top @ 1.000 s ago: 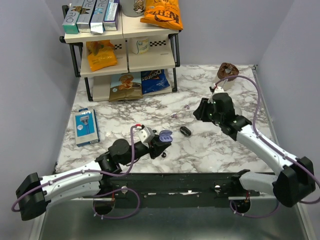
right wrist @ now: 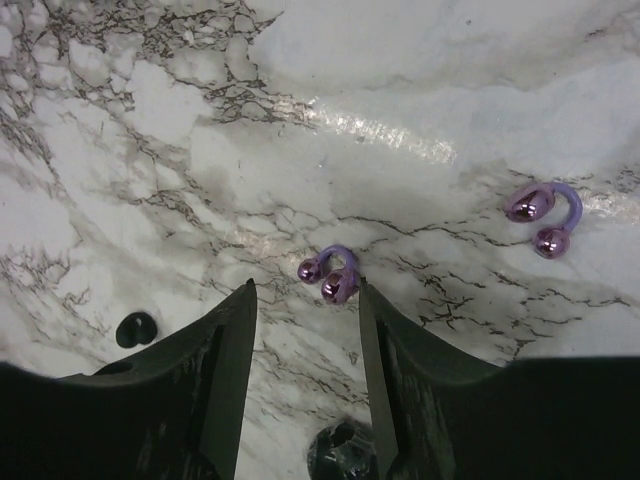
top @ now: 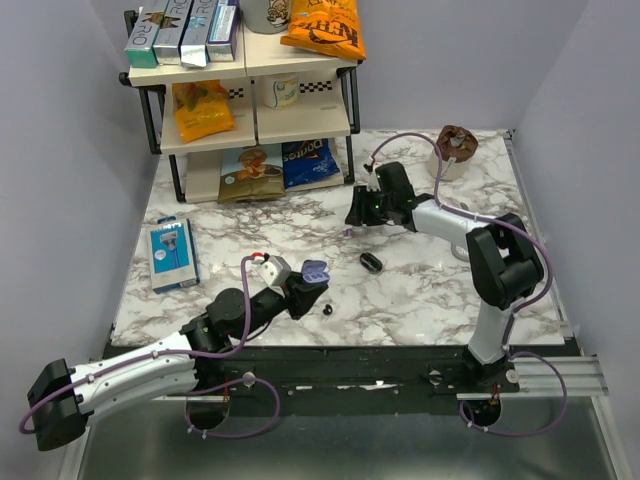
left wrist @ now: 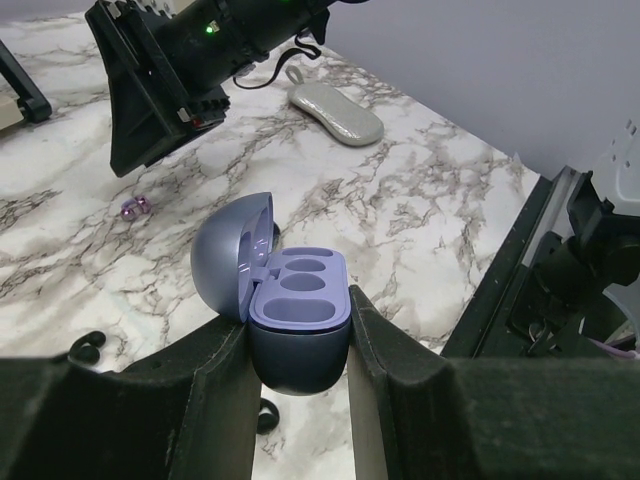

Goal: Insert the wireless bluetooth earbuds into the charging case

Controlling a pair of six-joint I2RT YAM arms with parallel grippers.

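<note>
An open lilac-and-navy charging case [top: 314, 272] [left wrist: 300, 330] is held upright by my left gripper [top: 303, 292], which is shut on it; its moulded slots are empty. My right gripper [top: 357, 208] hangs open over the table. In the right wrist view a purple clip-on earbud [right wrist: 340, 283] lies just beyond its fingertips, and a second purple one [right wrist: 552, 240] lies to the right. The purple pieces [left wrist: 135, 208] also show small in the left wrist view, below the right arm.
Dark small items [top: 371, 262] [right wrist: 136, 329] lie on the marble table. A shelf rack [top: 300, 125] with snacks stands at the back, a blue box [top: 173, 255] at the left, a grey pouch [left wrist: 335, 112] at the right.
My right arm has swung left and back to above the purple earbuds. My left gripper has shifted slightly left with the case in it.
</note>
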